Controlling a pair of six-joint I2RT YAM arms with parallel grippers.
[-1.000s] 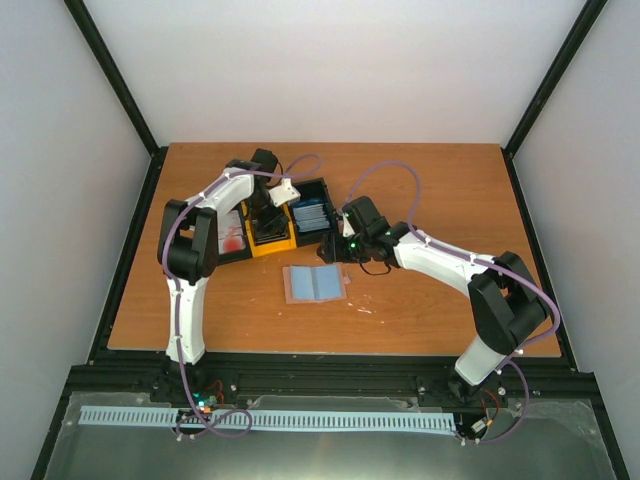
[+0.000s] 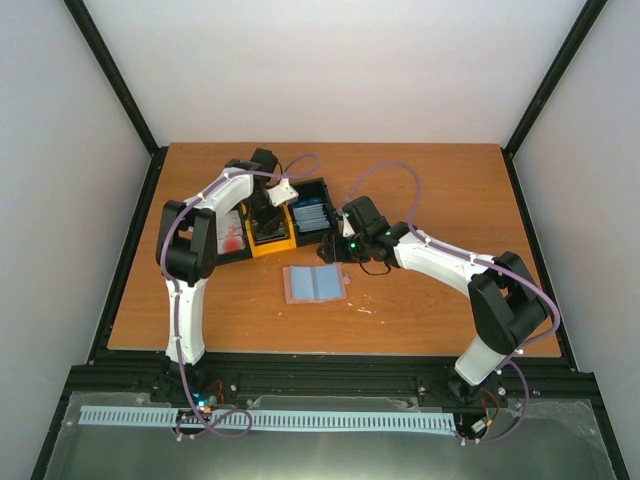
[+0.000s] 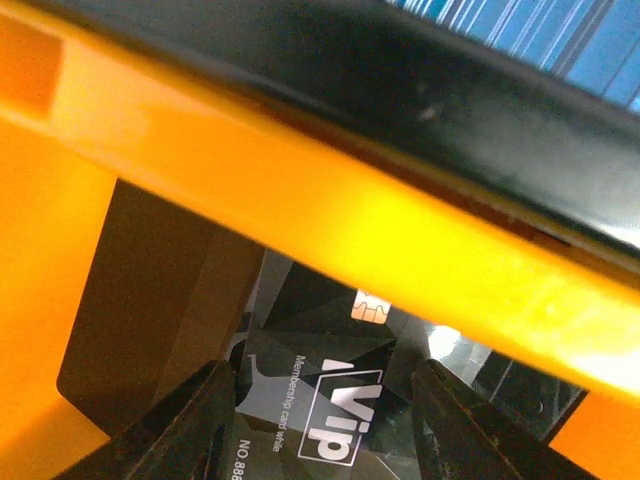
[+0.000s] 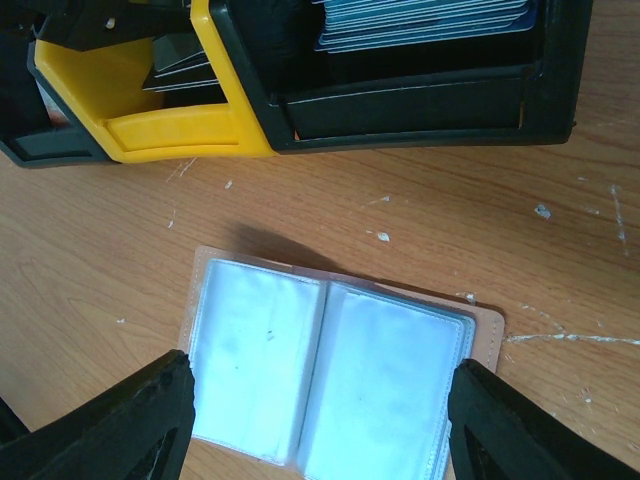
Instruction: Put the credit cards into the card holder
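Observation:
Down in the yellow bin (image 2: 273, 246), the middle of three, my left gripper is shut on a black VIP card (image 3: 345, 412), its fingers (image 3: 190, 420) at opposite edges of it. More dark cards lie in that bin. The card holder (image 4: 325, 370), with two clear bluish pockets and a pale pinkish border, lies spread flat on the table in front of the bins. Above it, in the right wrist view, my right gripper stands open with nothing between its fingers.
A black bin (image 2: 312, 212) with a stack of blue cards adjoins the yellow one on the right. On its left is another dark bin with reddish cards (image 2: 231, 235). Bare table (image 2: 235, 310) surrounds the holder at left and front.
The left gripper has shifted very slightly inside the yellow bin. The right arm and the card holder have stayed put.

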